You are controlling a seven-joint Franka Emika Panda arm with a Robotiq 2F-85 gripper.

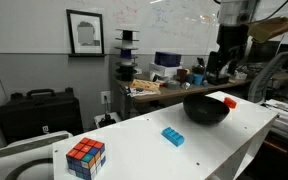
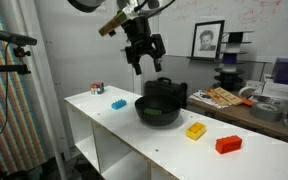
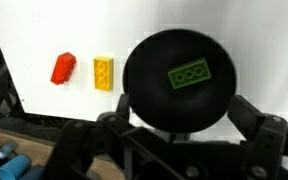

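My gripper is open, its two fingers spread wide with nothing between them. It hangs above a black bowl, clear of the rim; exterior view 2 also shows the gripper over the bowl. Inside the bowl lies a green block with studs on top. In exterior view 1 the bowl stands on the white table, and its near wall hides the block.
Beside the bowl lie a yellow block and a red block. On its other side are a blue block and a puzzle cube. White tabletop is free between these things.
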